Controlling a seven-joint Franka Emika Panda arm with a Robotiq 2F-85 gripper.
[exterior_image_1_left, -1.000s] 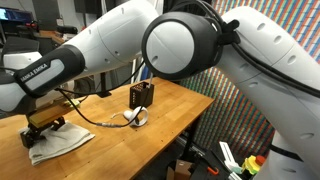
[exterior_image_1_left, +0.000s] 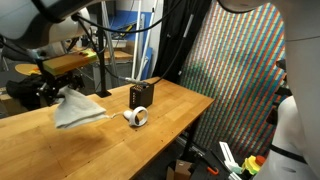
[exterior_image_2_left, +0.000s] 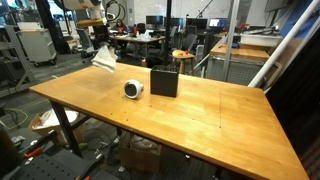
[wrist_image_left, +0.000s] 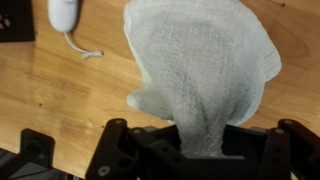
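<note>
A white cloth (wrist_image_left: 200, 60) hangs from my gripper, which is shut on a bunched part of it. In exterior view 1 the cloth (exterior_image_1_left: 78, 110) is held above the wooden table's left part, its lower edge spread out. The gripper (exterior_image_1_left: 62, 88) is at the cloth's upper left there. Exterior view 2 shows the cloth (exterior_image_2_left: 105, 58) lifted near the table's far left side, with the gripper (exterior_image_2_left: 97, 35) at its top. The cloth rises from between the fingers in the wrist view.
A white, cup-like object with a cord (exterior_image_1_left: 136, 117) lies on the table (exterior_image_1_left: 190, 108), right of the cloth. Behind it stands a black box-shaped holder (exterior_image_1_left: 142, 95). The table's right part is clear.
The cloth lay flat on the table's left part with the gripper on it. It has since been lifted and carried right, and hangs bunched from the gripper.
</note>
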